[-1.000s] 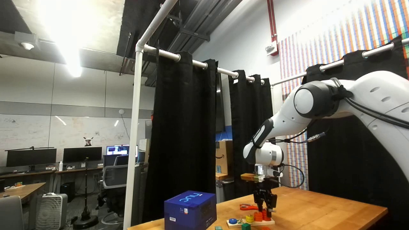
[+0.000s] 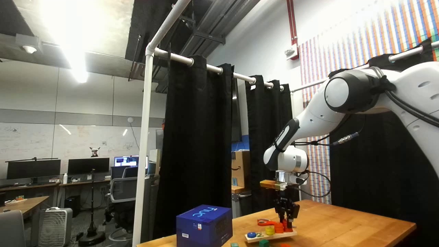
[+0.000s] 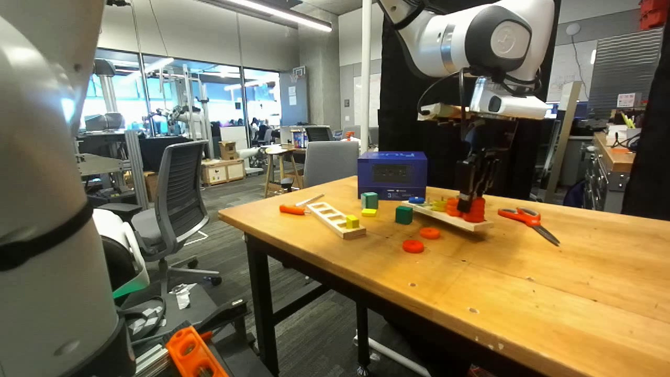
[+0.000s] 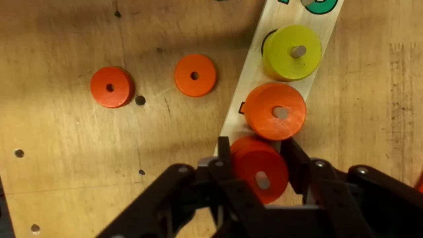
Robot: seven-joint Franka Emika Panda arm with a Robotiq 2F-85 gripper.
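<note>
My gripper is shut on the red rings (image 4: 262,174) stacked around the end peg of a wooden board (image 3: 447,217). Beside them on the board are an orange stack (image 4: 276,111) and a yellow stack (image 4: 292,52), each around its own peg. At the far end sits a blue ring (image 2: 251,234). In the exterior views the board's gripped end looks raised off the table. Two loose rings, one red (image 4: 111,87) and one orange (image 4: 195,75), lie flat on the tabletop.
Scissors (image 3: 520,217) lie beyond the board, and a blue box (image 3: 392,176) stands behind it. A green block (image 3: 403,214), a wooden frame (image 3: 336,220) with a yellow block and an orange-handled tool (image 3: 292,209) are to the left. The table's right side is clear.
My gripper has risen slightly and shifted right in exterior view 1. The board has moved with it, its gripped end higher than before.
</note>
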